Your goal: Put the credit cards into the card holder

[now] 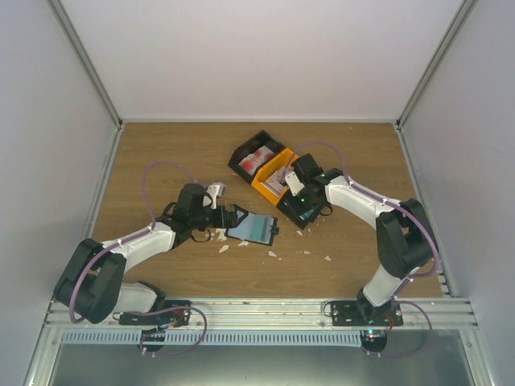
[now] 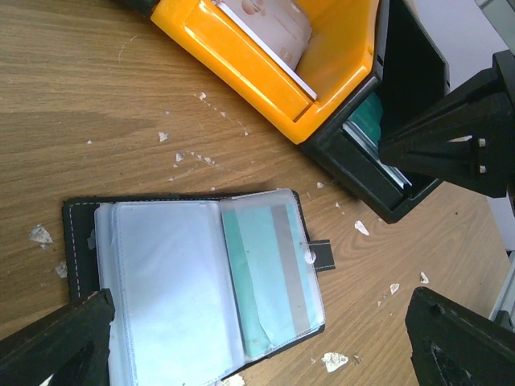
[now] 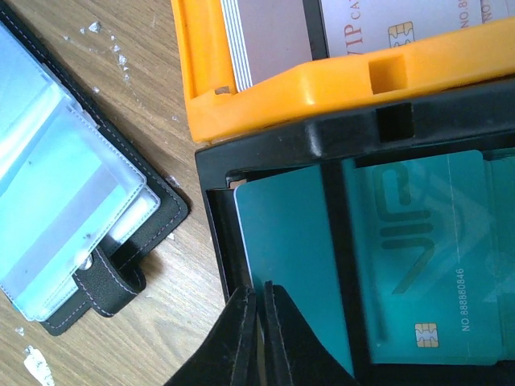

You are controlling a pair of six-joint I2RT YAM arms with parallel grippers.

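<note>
The open card holder (image 2: 173, 273), black with clear sleeves, lies flat on the table; a teal card (image 2: 265, 257) shows in its right sleeve. My left gripper stands open over it, one finger towards each side. Teal cards (image 3: 298, 249) stand in slots of the black box. My right gripper has its fingertips almost together at the left edge of the leftmost teal card, which runs down to the narrow gap between them. Whether they press on the card cannot be told. In the top view the right arm partly covers this box.
A yellow box (image 1: 278, 173) with pale cards adjoins the black one, and another black box (image 1: 256, 153) with red-and-white cards stands behind it. Small flakes (image 2: 334, 361) are scattered around the holder. Much of the table (image 1: 177, 153) is bare.
</note>
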